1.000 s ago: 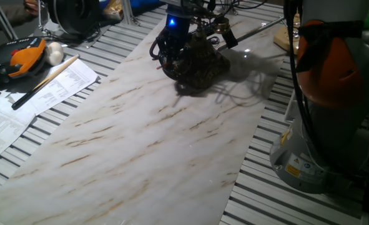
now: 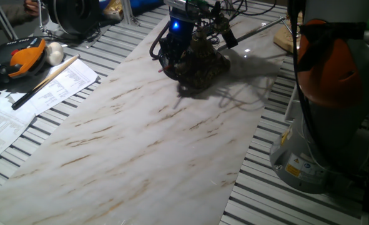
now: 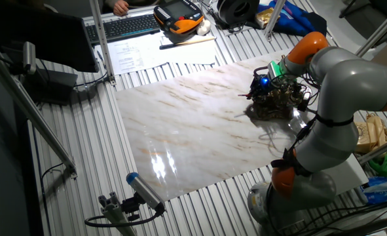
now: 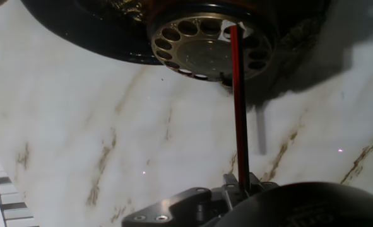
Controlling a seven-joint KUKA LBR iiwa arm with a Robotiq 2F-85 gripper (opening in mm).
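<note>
An old-style rotary telephone (image 2: pixel 204 67) with a dark, ornate body stands at the far end of the marble-patterned board. In the wrist view its brass dial (image 4: pixel 202 58), ringed with finger holes, fills the top. My gripper is shut on a thin red stick (image 4: pixel 238 107), which runs up to the dial. The stick's far end overlaps a hole at the dial's upper right; how deep it sits there cannot be told. Both exterior views show the gripper close against the telephone, its fingers hidden among dark parts and cables.
The marble-patterned board (image 3: pixel 186 128) is bare in front of the telephone. Papers (image 3: pixel 131 56), a stick and an orange-black handheld device (image 3: pixel 179 16) lie beyond its edge. A camera on a post (image 3: pixel 144 190) stands at the near side.
The blue-lit wrist of my arm has shifted slightly right and down in exterior view 1. The telephone appears to stay in place.
</note>
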